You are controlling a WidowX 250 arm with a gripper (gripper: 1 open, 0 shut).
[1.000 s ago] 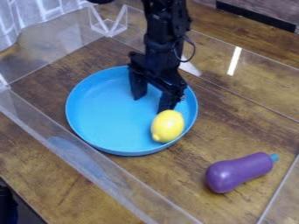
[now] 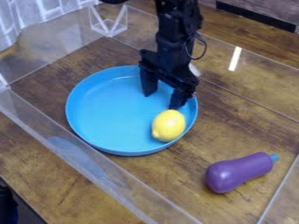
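Note:
A black robot arm reaches down from the top centre, its open gripper [image 2: 165, 90] low over the back right of a blue round plate [image 2: 107, 118], fingers spread. A yellow oval object [image 2: 169, 126] lies in the plate at the front right, just in front of the gripper. Whether the fingertips touch the plate is hard to tell.
A purple eggplant-like object [image 2: 239, 173] lies on the wooden table [image 2: 70, 61] at the lower right. Clear plastic walls run along the left. A small pale object is partly hidden behind the gripper. The table's right side is mostly clear.
The gripper has shifted slightly within the same area over the plate. The plate and objects show little or no movement.

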